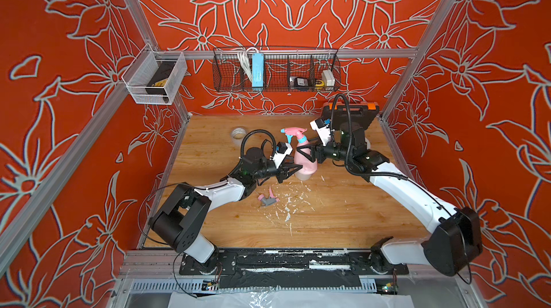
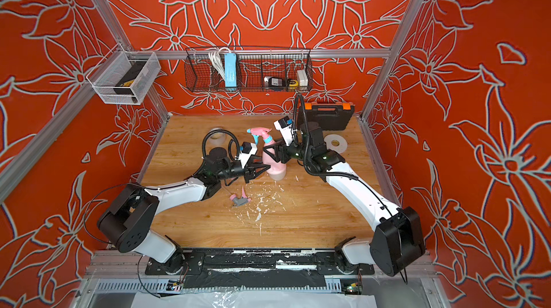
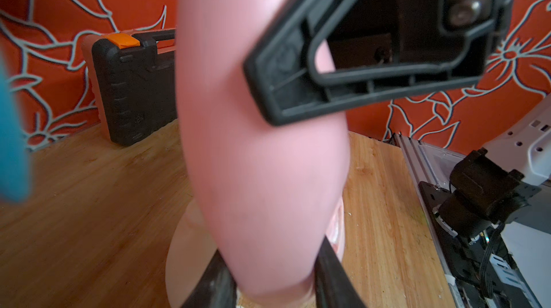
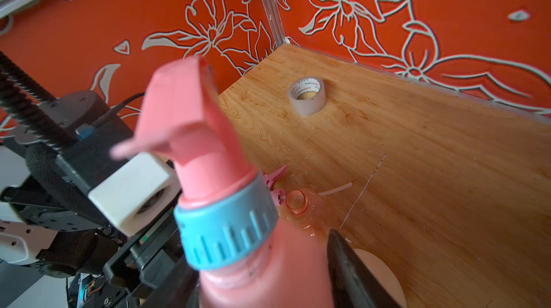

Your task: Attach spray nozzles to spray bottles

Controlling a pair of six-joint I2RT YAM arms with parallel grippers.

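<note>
A pink spray bottle is held up in the air above mid-table with a pink trigger nozzle on top and a blue collar. My left gripper is shut on the bottle's lower body, which fills the left wrist view. My right gripper is around the upper body below the collar; its fingers stand part open, and whether they grip cannot be told. A second pink-and-grey nozzle lies in front, near a small transparent pink bottle.
A tape roll lies at the back left, a black case and a white ring at the back right. Wire baskets hang on the wall. White scraps litter the front middle.
</note>
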